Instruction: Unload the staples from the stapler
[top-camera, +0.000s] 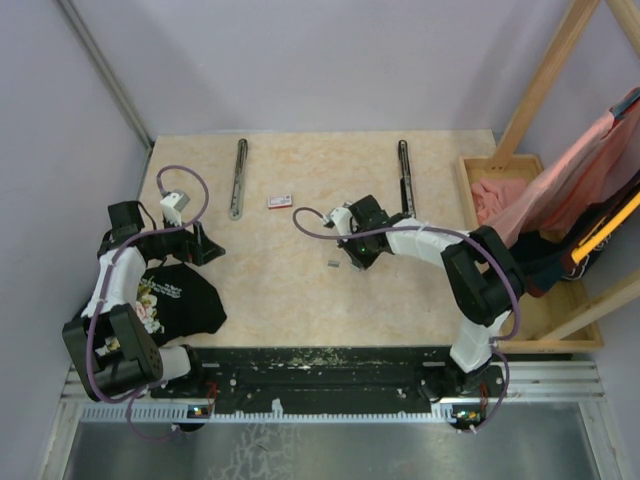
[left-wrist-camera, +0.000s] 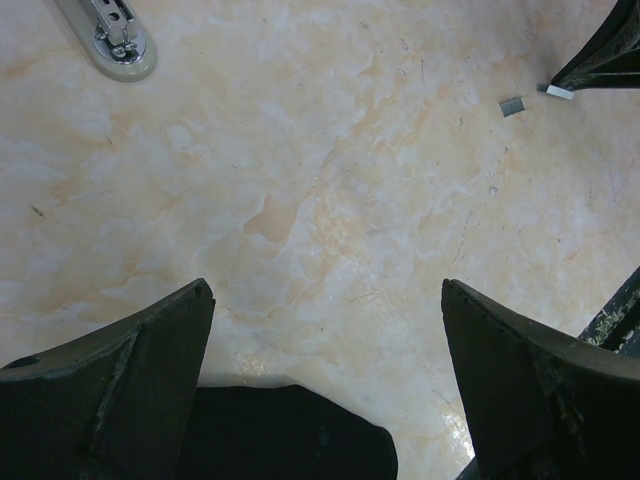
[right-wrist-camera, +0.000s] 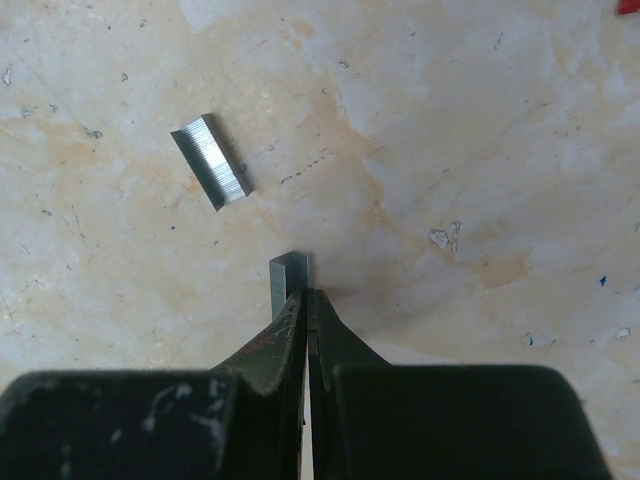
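Two staple strips lie on the table near its middle. One strip (right-wrist-camera: 212, 162) lies apart from my fingers; the second strip (right-wrist-camera: 281, 285) is right against the tips of my right gripper, partly hidden by the left finger. Those fingertips are closed together, and no strip shows between them. Over on the left, my left gripper stands open and empty above the table and a dark cloth. A long grey stapler (top-camera: 239, 180) lies at the back left, its round end also in the left wrist view. Another long dark piece (top-camera: 405, 178) lies at the back right.
A small red and white box (top-camera: 280, 201) sits between the long pieces. The black cloth (top-camera: 180, 300) covers the front left corner. A wooden bin (top-camera: 466, 200) with fabrics borders the right side. The front middle of the table is clear.
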